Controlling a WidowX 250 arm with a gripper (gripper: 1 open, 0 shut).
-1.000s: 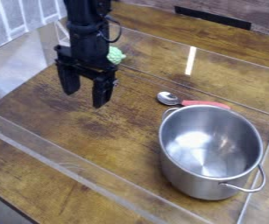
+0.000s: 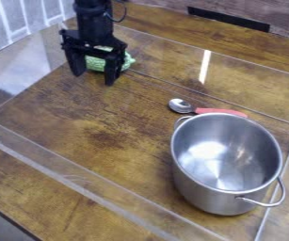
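My black gripper (image 2: 94, 58) hangs at the upper left of the camera view, its fingers apart, above or just beside a green object (image 2: 119, 62) that it partly hides; whether it touches that object I cannot tell. A spoon with a red handle (image 2: 221, 112) and metal bowl lies at the middle right. A large steel pot (image 2: 222, 165) with side handles stands at the lower right.
Clear low walls bound the wooden work surface (image 2: 84, 141). Its middle and lower left are bare. A wooden strip of table lies beyond the back wall.
My gripper has moved back and up in the view, toward the green object. The pot and spoon have stayed in place.
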